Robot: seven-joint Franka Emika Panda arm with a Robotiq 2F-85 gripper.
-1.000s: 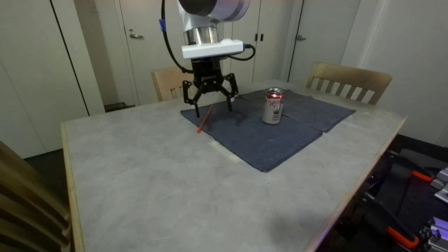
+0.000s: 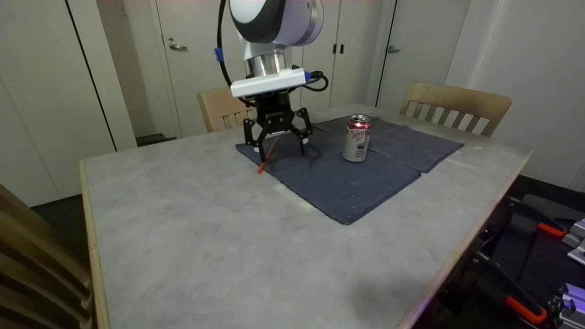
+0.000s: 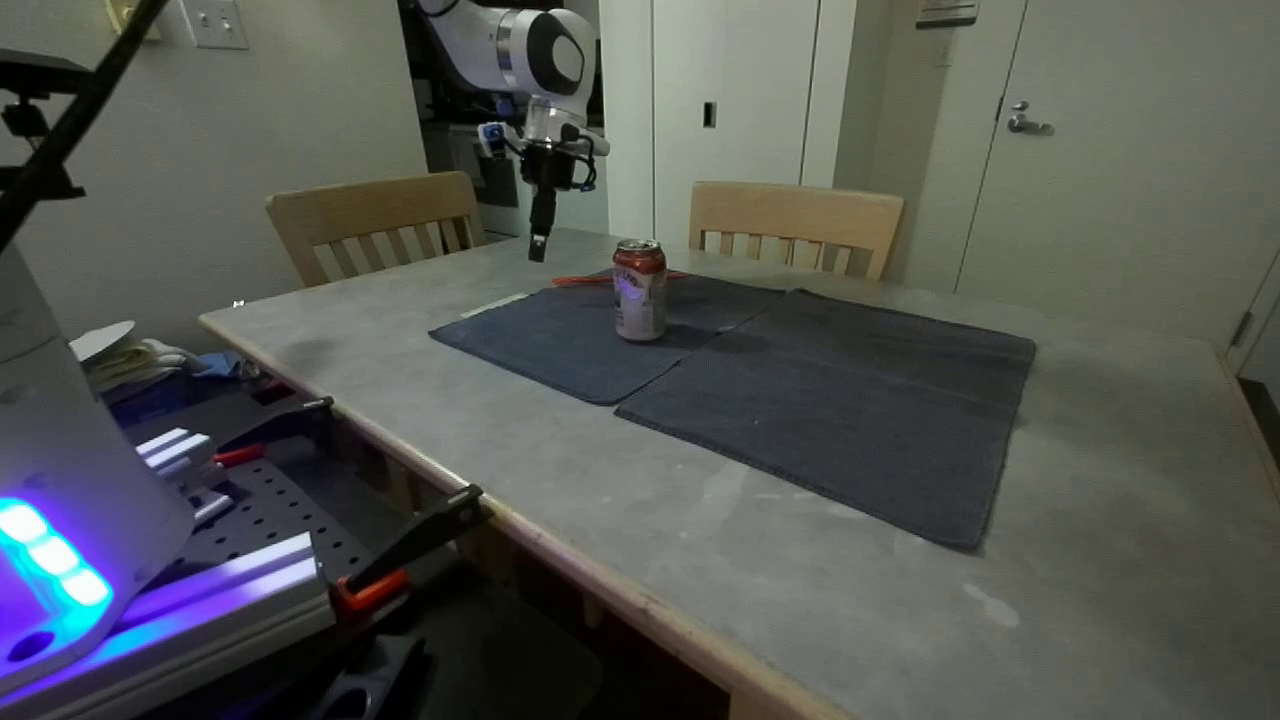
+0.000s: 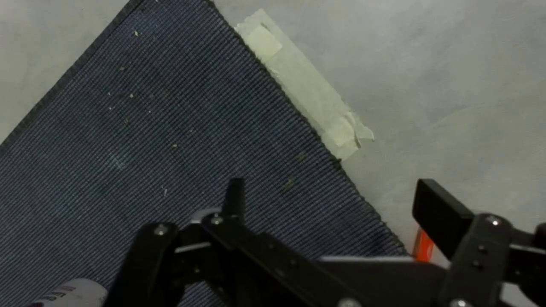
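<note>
My gripper (image 2: 282, 157) is open above the table, its two fingers wide apart with nothing between them. Below it, a thin orange-red stick (image 2: 267, 157) lies across the edge of a dark blue mat (image 2: 351, 192). In the wrist view only one end of the stick (image 4: 423, 246) shows, beside my right finger; the gripper body hides the rest. A red and white soda can (image 2: 356, 140) stands upright on the mat, to the right of my gripper in the first exterior view. The second exterior view has the can (image 3: 639, 294) partly in front of the stick (image 3: 578, 280).
A strip of pale tape (image 4: 307, 82) sticks to the table along the mat's edge. A second dark mat (image 3: 840, 408) adjoins the first. Wooden chairs (image 2: 458, 104) stand round the table. The table's grey surface (image 2: 219, 236) is bare in front of the mats.
My gripper has come down a little and shifted slightly right in the first exterior view, and the wrist housing has tilted. The can, the stick and the mats have stayed put.
</note>
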